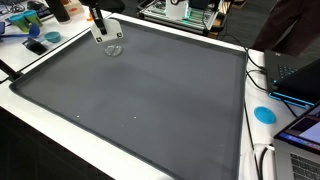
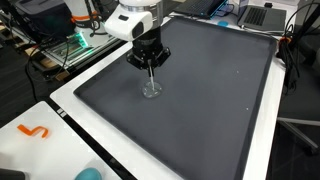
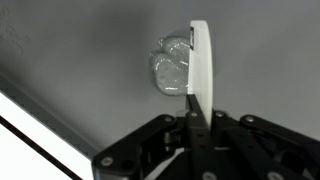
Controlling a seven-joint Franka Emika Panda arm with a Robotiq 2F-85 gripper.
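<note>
My gripper is shut on a thin, flat white piece, seen nearly edge-on in the wrist view. Exterior view 1 shows the broad face of this white piece, with small dark marks on it. A clear, shiny object with rounded lobes lies on the grey board just beyond my fingers. In exterior view 2 the white piece shows as a thin upright sliver below the black gripper, over the clear object. Whether the two touch cannot be told.
The grey board is otherwise bare, with wide free room. A blue disc and laptops stand beyond its right edge. Cups and other items crowd the far left. An orange piece lies off the board.
</note>
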